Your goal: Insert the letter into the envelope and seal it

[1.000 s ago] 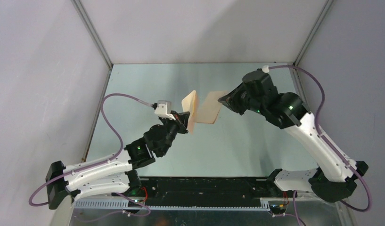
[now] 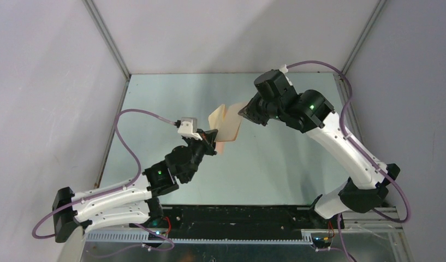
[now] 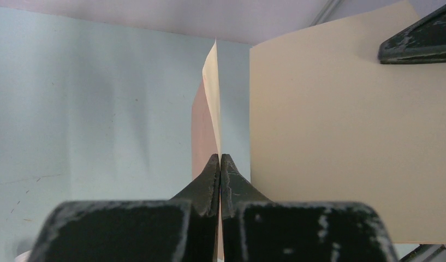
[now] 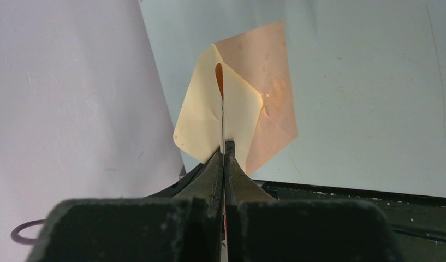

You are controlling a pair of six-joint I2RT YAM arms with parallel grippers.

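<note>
A cream-and-pink envelope (image 3: 205,123) stands nearly edge-on in the left wrist view, pinched in my left gripper. In the right wrist view its cream paper (image 4: 196,112) spreads on both sides of the letter, seen edge-on, with a pink part (image 4: 278,82) behind. My right gripper (image 2: 242,113) is shut on the letter (image 2: 230,124), a flat beige sheet in the top view. Seen from the left wrist, the letter (image 3: 340,136) fills the right side, a strip of table showing between it and the envelope. Whether its lower edge enters the envelope, I cannot tell.
The pale table (image 2: 264,180) is bare around and below the papers. Walls (image 2: 209,33) close in the back and both sides, and a dark strip (image 2: 237,224) runs along the front edge.
My right gripper has moved left and slightly toward the back with the letter, which now overlaps the envelope in the top view. The left arm has shifted only very slightly left.
</note>
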